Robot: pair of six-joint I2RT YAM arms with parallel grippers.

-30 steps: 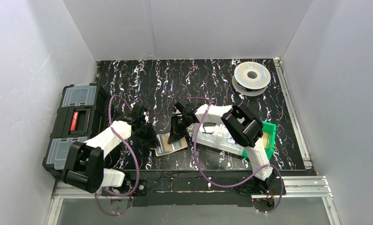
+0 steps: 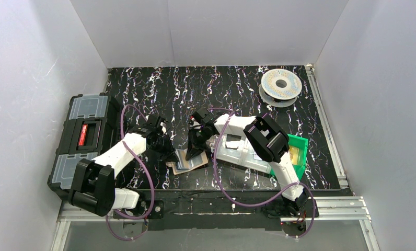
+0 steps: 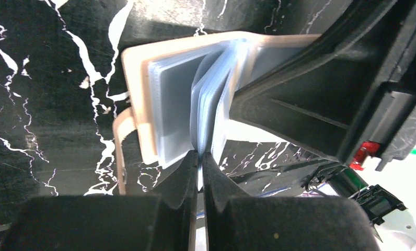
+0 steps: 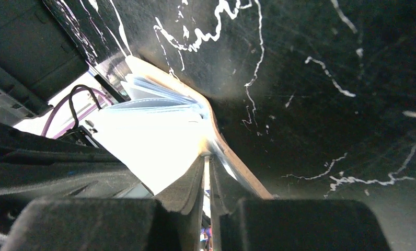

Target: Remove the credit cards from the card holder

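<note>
The card holder [image 2: 197,161], tan with clear bluish plastic sleeves, lies spread on the black marbled table below both grippers. In the left wrist view, several clear sleeves [image 3: 212,89] stand up from its tan cover [image 3: 136,83]. My left gripper is shut on the sleeves' near edge. From the right side, my right gripper reaches down at the holder's tan edge [image 4: 241,170], fingers close together with a thin pale strip between them. Whether it pinches a sleeve is hard to tell. No loose card can be made out.
A black toolbox [image 2: 93,130] stands at the left, close to my left arm. To the right lie a white divided tray [image 2: 246,160] and a green basket [image 2: 299,141], partly under my right arm. A spool [image 2: 281,83] sits at the back right. The back middle is free.
Slight shifts only: the left gripper rose a little and edged right, and the right gripper edged left.
</note>
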